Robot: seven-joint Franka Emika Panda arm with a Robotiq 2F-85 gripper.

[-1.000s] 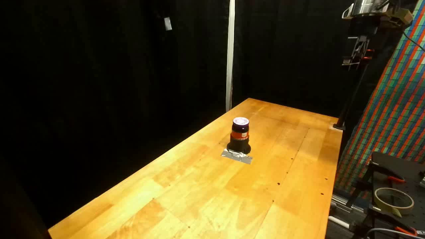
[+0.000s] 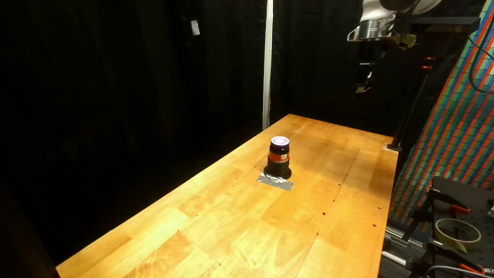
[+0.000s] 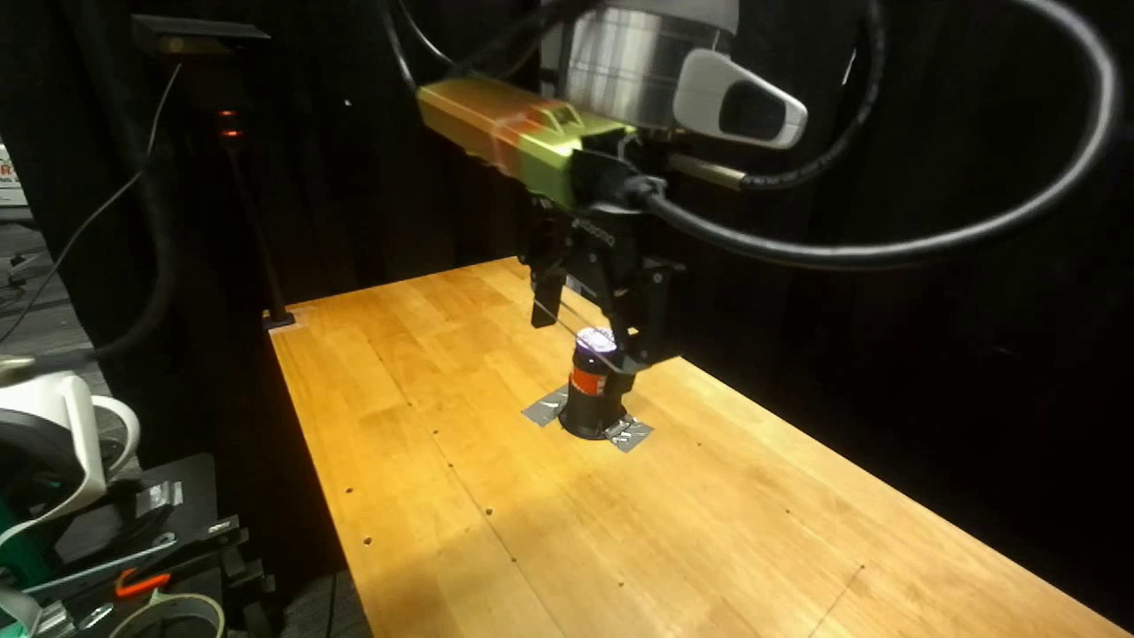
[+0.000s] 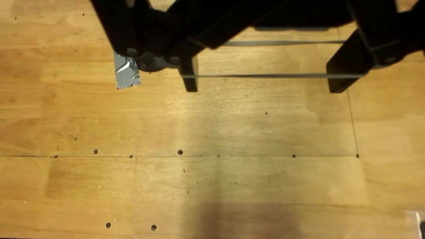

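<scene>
A dark jar (image 2: 279,150) with a pale purple-and-white lid and an orange label stands upright in a black round holder (image 2: 278,170). Silver tape (image 2: 275,181) fixes that holder to the wooden table. High above the table, at the back right of exterior view 1, hangs my gripper (image 2: 363,88), apart from the jar. Its fingers (image 4: 190,81) are spread wide in the wrist view, with only bare wood showing between them. There the gripper's linkage covers the jar, leaving a bit of the holder's edge (image 4: 150,65) visible. Exterior view 2 shows the gripper overlapping the jar in line of sight.
The wooden table (image 2: 241,222) is otherwise clear. A thin dark stand (image 2: 410,111) is at its far right corner. Beside the table, a black cart carries a tape roll (image 2: 457,234) and orange-handled tools. Cables (image 3: 850,253) loop from the arm.
In exterior view 1 my gripper has moved left and a little lower, away from the dark stand and over the table's far end. The jar and holder have not moved.
</scene>
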